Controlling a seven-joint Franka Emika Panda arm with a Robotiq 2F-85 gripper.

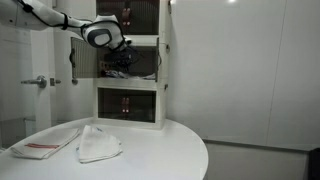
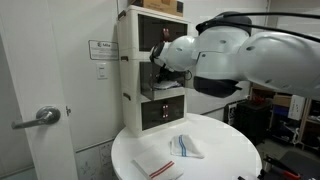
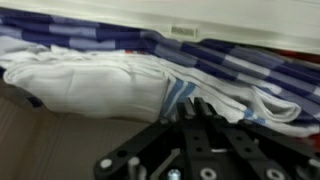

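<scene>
My gripper is at the open middle compartment of a white cabinet (image 1: 160, 88). In the wrist view its dark fingers are close together against a folded white cloth (image 3: 95, 85) with blue stripes, and the fingers appear shut on its edge. Behind and beneath lies a blue-and-white checked cloth (image 3: 130, 40). The exact grip is hard to see, as the fingertips are dark against the cloth. From outside, the gripper (image 1: 124, 46) shows only as a dark shape at the compartment.
Below stands a round white table (image 1: 165, 150). On it lie a white cloth with a red stripe (image 2: 154, 164) and a white cloth with a blue stripe (image 2: 186, 146). The table's right part is clear. A cabinet door (image 1: 84, 60) hangs open at the left.
</scene>
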